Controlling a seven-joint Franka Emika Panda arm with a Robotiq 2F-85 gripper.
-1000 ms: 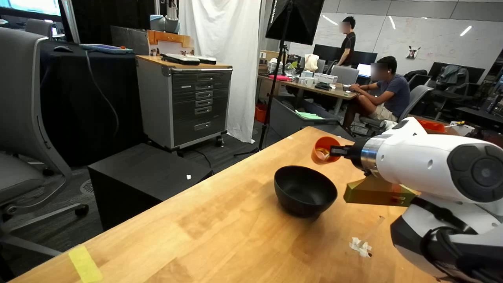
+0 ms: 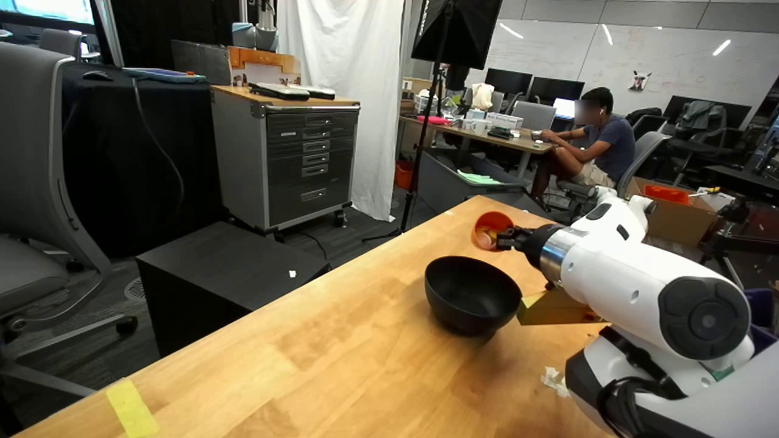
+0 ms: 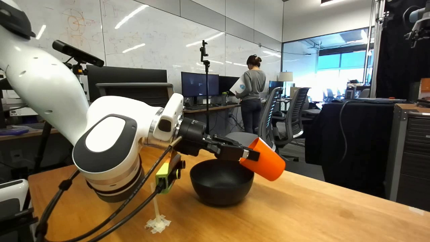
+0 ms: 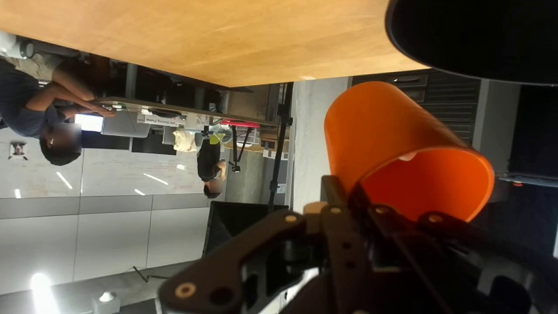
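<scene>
An orange cup (image 2: 493, 230) is tilted in the air beyond the black bowl (image 2: 473, 295), its mouth facing partly toward the exterior view 1 camera. Something pale shows inside it, too small to identify. My gripper (image 3: 250, 155) is shut on the cup's wall near the rim. In the wrist view the orange cup (image 4: 387, 131) lies between the dark fingertips, with a small pale bit at its rim. The bowl (image 3: 221, 181) stands upright on the table, and its visible inside looks empty in exterior view 1.
Wide bare stretches of the wooden table (image 2: 314, 343) lie in front of the bowl. A strip of yellow tape (image 2: 132, 409) marks the near left corner. White tape scraps (image 3: 158, 224) stick to the tabletop near the arm.
The arm and the cup have moved slightly left in exterior view 1, and the cup's tilt has shifted. The bowl has stayed put.
</scene>
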